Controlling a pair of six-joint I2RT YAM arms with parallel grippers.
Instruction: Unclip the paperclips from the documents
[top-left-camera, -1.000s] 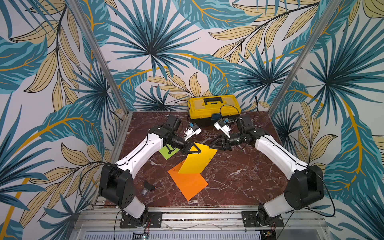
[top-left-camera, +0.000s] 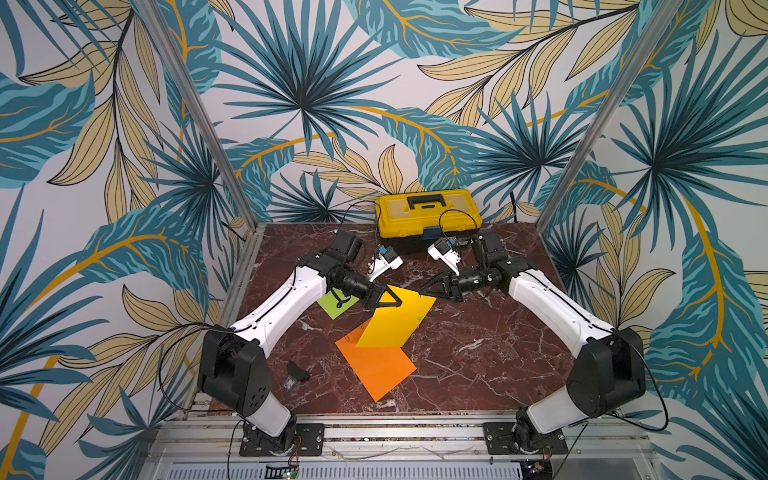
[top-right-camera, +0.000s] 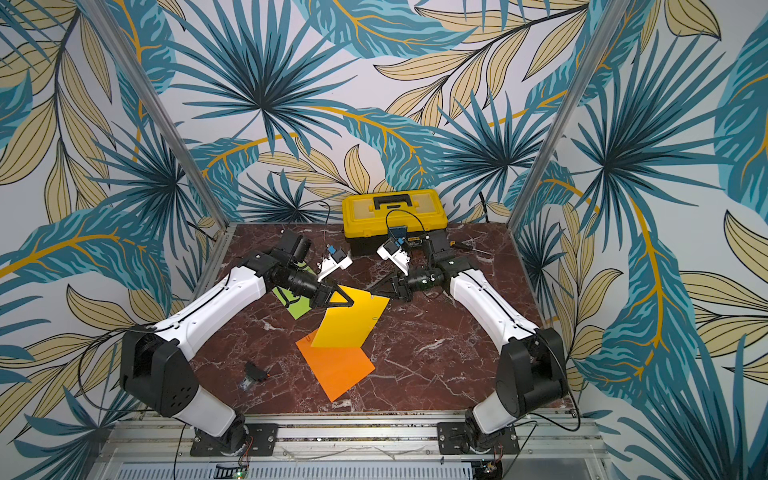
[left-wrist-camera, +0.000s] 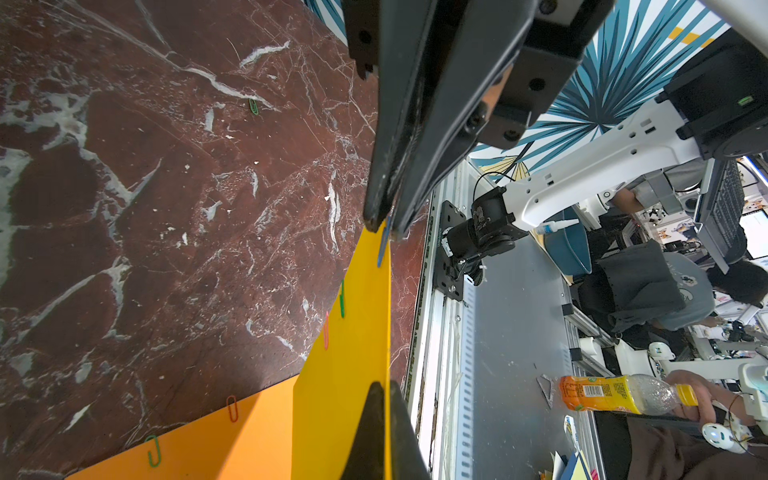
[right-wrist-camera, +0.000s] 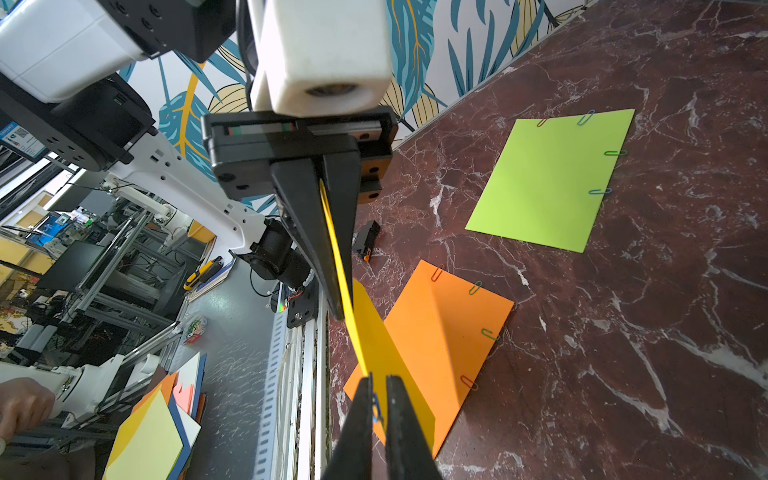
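Observation:
My left gripper (top-left-camera: 389, 296) is shut on a yellow sheet (top-left-camera: 400, 320), holding it upright above the table. My right gripper (top-left-camera: 424, 289) is at the sheet's other upper corner, its fingertips by a blue paperclip (left-wrist-camera: 382, 244); their exact opening is hard to tell. Green (left-wrist-camera: 342, 300) and pink (left-wrist-camera: 326, 332) clips sit lower on the sheet's edge. An orange sheet (right-wrist-camera: 480, 320) with several clips lies below, and a green sheet (right-wrist-camera: 544, 184) with several clips lies beyond. A loose green clip (left-wrist-camera: 253, 106) lies on the table.
A yellow toolbox (top-left-camera: 428, 212) stands at the back. A small black object (top-left-camera: 297, 372) lies near the front left of the marble table. The table's right side is mostly clear.
My right gripper has shifted very slightly at the yellow sheet's corner. The left arm and the sheets look unchanged.

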